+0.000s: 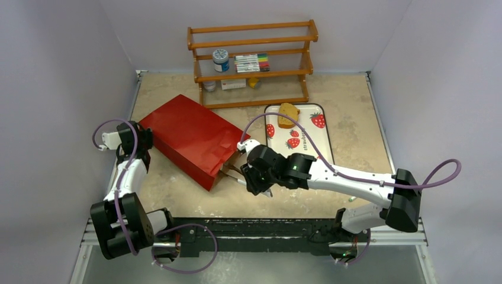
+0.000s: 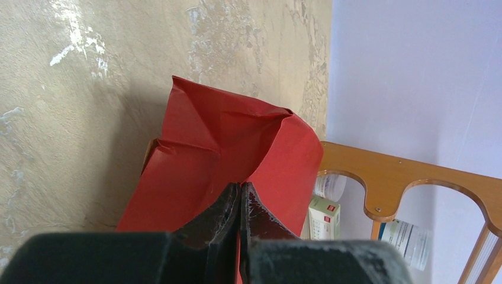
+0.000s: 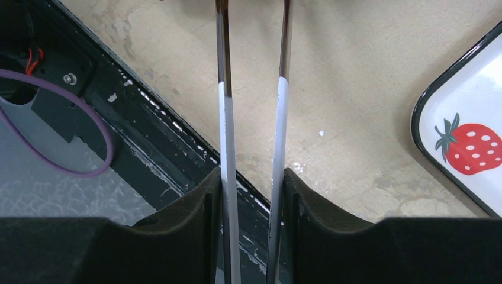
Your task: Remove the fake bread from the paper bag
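Observation:
The red paper bag (image 1: 195, 139) lies on its side, its mouth turned toward the lower right. My left gripper is shut against the bag's folded end; whether paper is pinched between its fingers does not show. My right gripper holds a pair of long thin tongs, their arms (image 3: 227, 136) standing apart, with nothing visible between their visible lengths. In the top view these tongs point into the bag's mouth, and their tips are hidden there. One piece of fake bread (image 1: 288, 115) rests on the strawberry tray (image 1: 324, 155). The inside of the bag is out of sight.
Behind the bag stands a wooden rack (image 1: 254, 103) holding a jar (image 1: 221, 60), markers (image 1: 251, 62) and small boxes. My right arm crosses over the tray's front part. Bare table (image 1: 355, 124) shows to the right of the tray.

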